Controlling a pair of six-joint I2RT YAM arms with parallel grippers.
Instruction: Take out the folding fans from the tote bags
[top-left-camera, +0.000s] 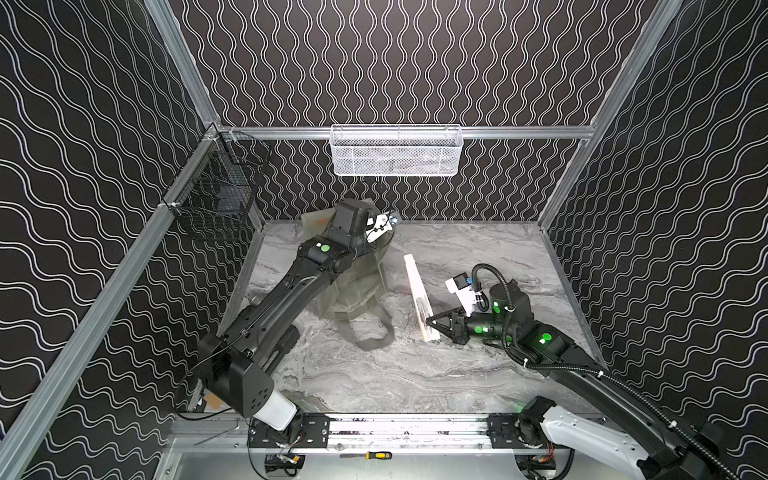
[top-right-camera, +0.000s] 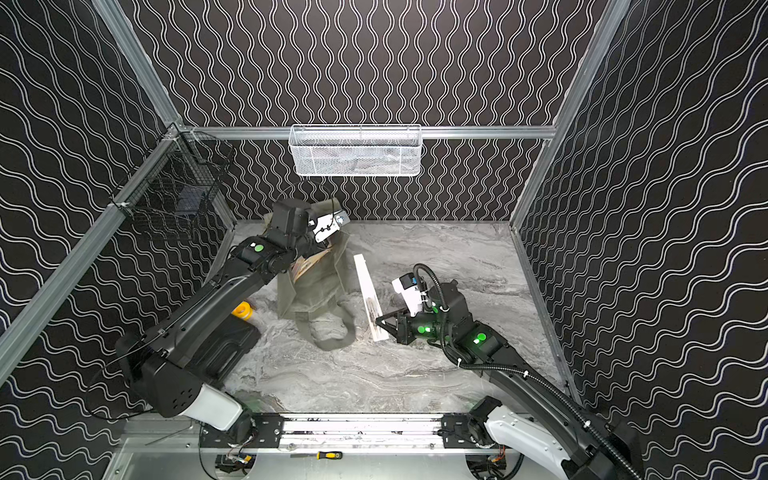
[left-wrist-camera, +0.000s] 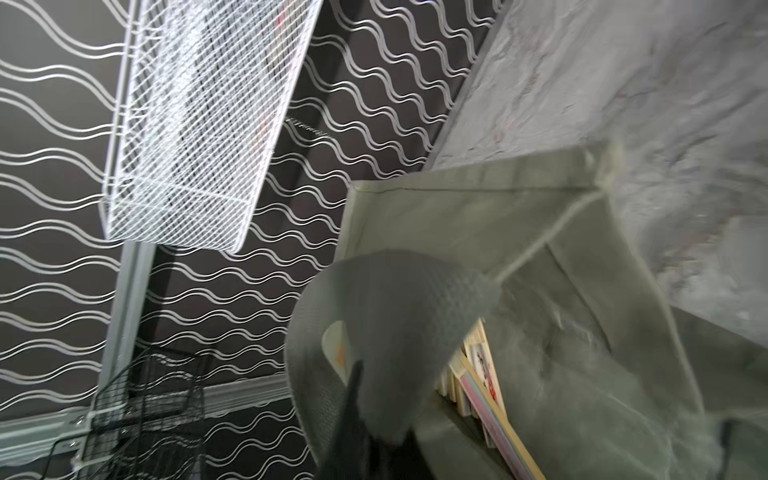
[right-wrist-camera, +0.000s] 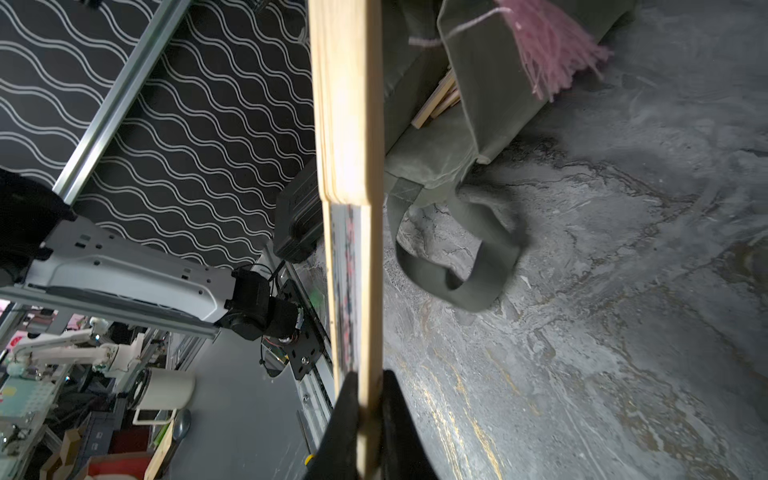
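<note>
A green tote bag (top-left-camera: 352, 296) stands at centre-left, more folded fans (left-wrist-camera: 488, 408) inside it. My left gripper is shut on the bag's strap handle (left-wrist-camera: 400, 328) at the back, lifting it; its fingertips are mostly hidden. My right gripper (top-left-camera: 432, 321) is shut on a pale folded wooden fan (top-left-camera: 418, 288) by its lower part, held lengthwise to the right of the bag. A pink tassel (right-wrist-camera: 556, 52) shows beside the bag in the right wrist view.
A white mesh basket (top-left-camera: 396, 160) hangs on the back wall, a black wire basket (top-left-camera: 216, 192) on the left wall. A black object (top-right-camera: 232, 352) and yellow item (top-right-camera: 241, 310) lie at left. The marble floor at right is mostly clear.
</note>
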